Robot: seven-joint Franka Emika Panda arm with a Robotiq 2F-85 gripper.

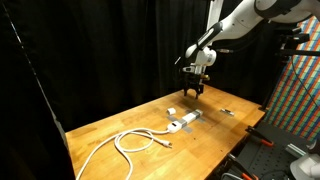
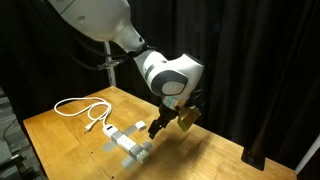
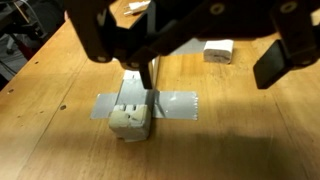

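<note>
A white power strip (image 1: 183, 123) is held to the wooden table by grey tape. Its near end (image 3: 131, 120) sits just to the lower left of centre in the wrist view. Beside the strip lies a small white block (image 3: 218, 51), also visible as a pale block (image 1: 171, 111) in exterior view 1. Over the table, apart from both, hangs my gripper (image 2: 171, 123), pointing down. Its black fingers (image 3: 273, 66) stand wide open with nothing between them. From the wrist, the block shows between the fingers but farther off.
A white cord (image 1: 122, 142) loops across the table from the strip. Small flat pieces (image 1: 227, 111) lie near the right edge. Black curtains (image 2: 250, 60) close off the back. Bare tabletop (image 1: 110, 127) stretches out right of the strip.
</note>
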